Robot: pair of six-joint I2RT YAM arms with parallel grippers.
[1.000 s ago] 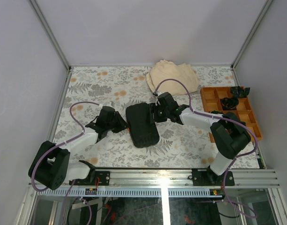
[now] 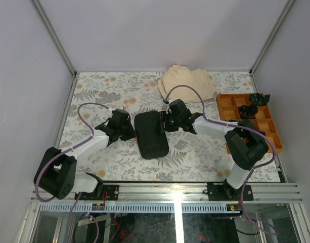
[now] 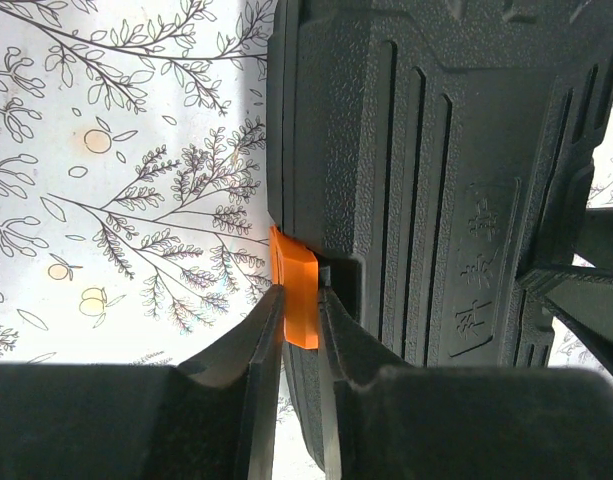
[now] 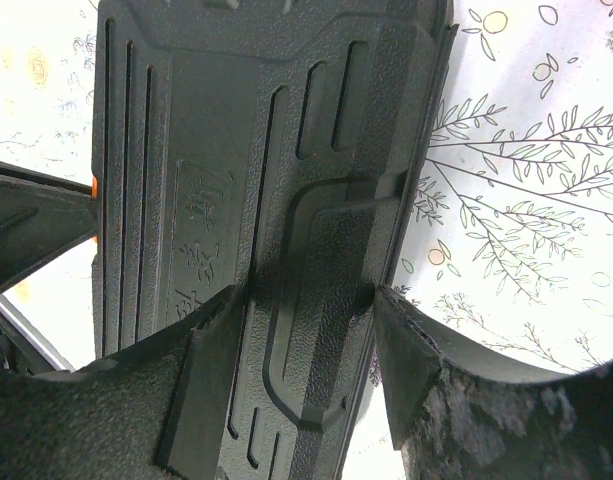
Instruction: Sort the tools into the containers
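A closed black tool case (image 2: 152, 142) lies on the flowered cloth between my two arms. At its left edge sits an orange latch (image 3: 303, 292), and the fingertips of my left gripper are right at it, part open with only a narrow gap. In the right wrist view, my right gripper straddles the handle side of the case, its fingers closed against the case body. An orange container (image 2: 265, 124) with compartments stands at the right, black items in some of them.
A crumpled beige cloth (image 2: 187, 83) lies at the back. Black bundles (image 2: 247, 111) sit in the container's compartments. Open cloth surface surrounds the case, at the left and in front.
Over the last second my left gripper has shifted slightly left, and the case has moved a little left too. The right arm has stayed nearly still.
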